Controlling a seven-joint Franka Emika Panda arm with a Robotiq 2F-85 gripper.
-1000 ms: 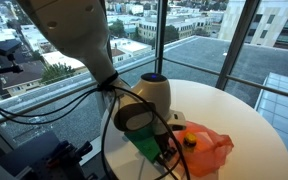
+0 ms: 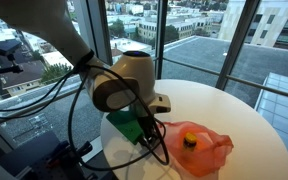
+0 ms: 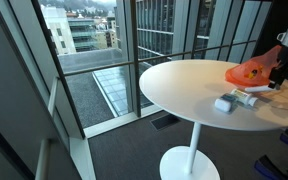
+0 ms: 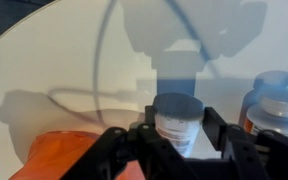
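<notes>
A bottle with a dark cap and a white label (image 4: pixel 176 133) sits between the fingers of my gripper, which is shut on it in the wrist view. Whether its base is off the table cannot be told. A second bottle with a pale cap (image 4: pixel 277 112) stands just right of the fingers. In exterior view 1 the gripper (image 2: pixel 151 142) is left of the crumpled orange-red bag (image 2: pixel 209 150), and the arm hides the held bottle.
A yellow and dark item (image 2: pixel 190 139) shows at the bag. In exterior view 2, a white box-like item (image 3: pixel 225 103) and a pale bottle (image 3: pixel 244 97) lie near the edge of the round white table (image 3: pixel 179 85). The far tabletop is clear.
In exterior view 1 the arm and gripper have shifted left and slightly up, away from the orange-red bag. The bag and the yellow item look unmoved.
</notes>
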